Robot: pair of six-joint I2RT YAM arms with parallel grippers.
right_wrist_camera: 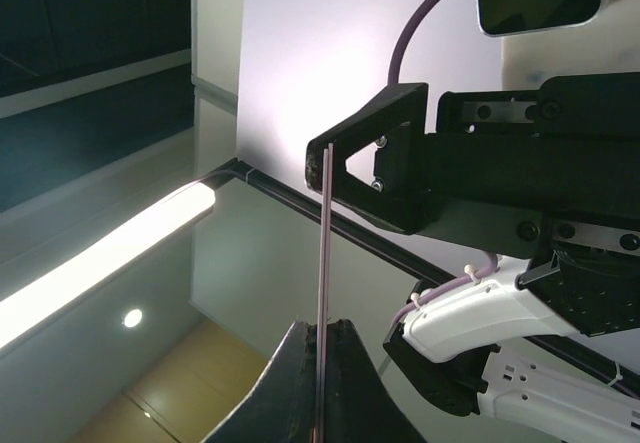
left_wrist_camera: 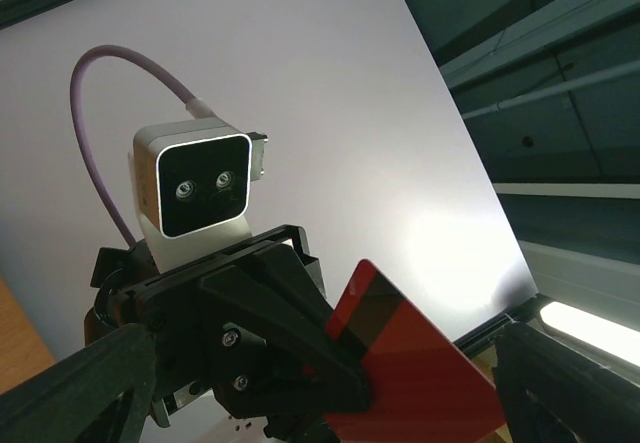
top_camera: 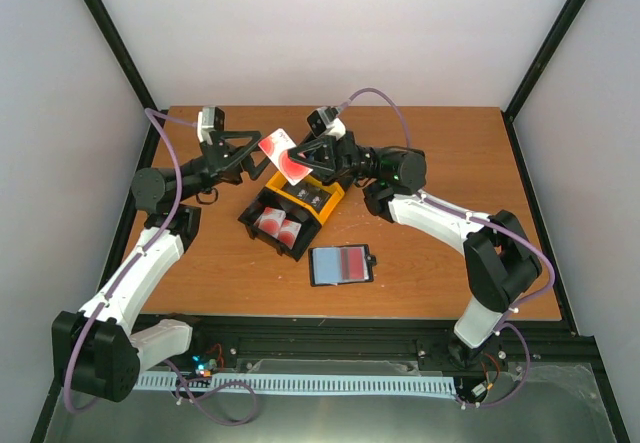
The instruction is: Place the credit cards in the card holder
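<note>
A red and white card [top_camera: 281, 151] is held up above the table, tilted, with my right gripper [top_camera: 293, 157] shut on its lower right part. In the right wrist view this card [right_wrist_camera: 325, 263] shows edge-on as thin lines rising from between the closed fingers. My left gripper [top_camera: 262, 154] stands open at the card's upper left end. The left wrist view has the card's red face [left_wrist_camera: 420, 363] between its spread fingers, and whether it touches them I cannot tell. The black card holder [top_camera: 312, 268] lies on the table, blue and red inside.
Below the raised card, a black and yellow box [top_camera: 301, 236] stands on the table with red and white cards [top_camera: 271, 220] in its front compartment. Bare wooden table [top_camera: 460, 163] is free at the right and back.
</note>
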